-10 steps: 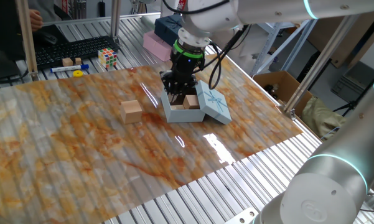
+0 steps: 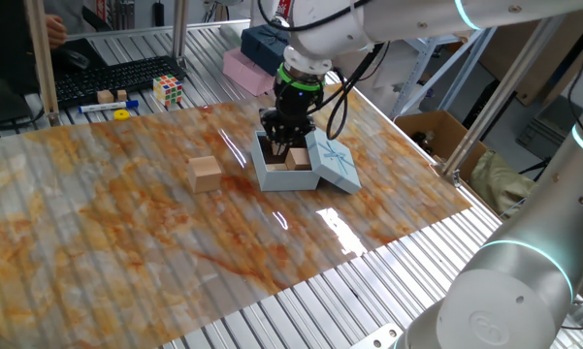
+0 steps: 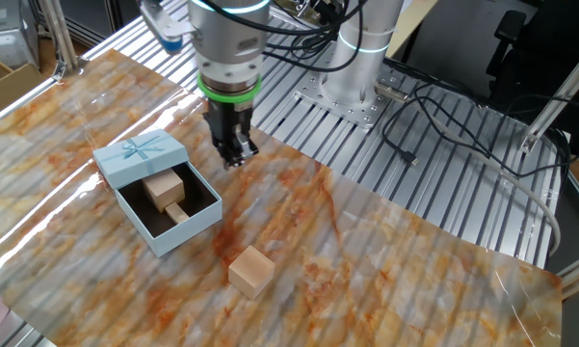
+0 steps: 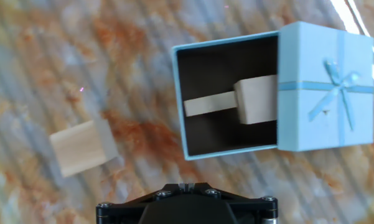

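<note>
A light blue box (image 4: 181, 102) stands with its dark inside partly uncovered. Its ribboned lid (image 4: 299, 56) lies tilted across one side. Inside the box, a wooden cube (image 4: 259, 99) rests partly hidden by the lid, beside a thin wooden stick (image 4: 210, 104). Another wooden cube (image 3: 251, 273) lies on the tabletop, apart from the box. My gripper (image 3: 239, 156) hangs above the table beside the box, pointing down. In the wrist view its fingertips meet at the bottom centre, shut, and nothing shows between them.
At the back, exterior view 1 shows a puzzle cube (image 2: 168, 90), a marker (image 2: 109, 107), a yellow ring (image 2: 121, 114) and a keyboard (image 2: 126, 81). Pink (image 2: 247, 73) and dark blue (image 2: 265, 46) boxes stand behind the arm. The marbled sheet (image 2: 97, 252) is clear at left and front.
The arm and gripper have shifted slightly to the right in exterior view 1. The box, lid and wooden pieces stay where they were.
</note>
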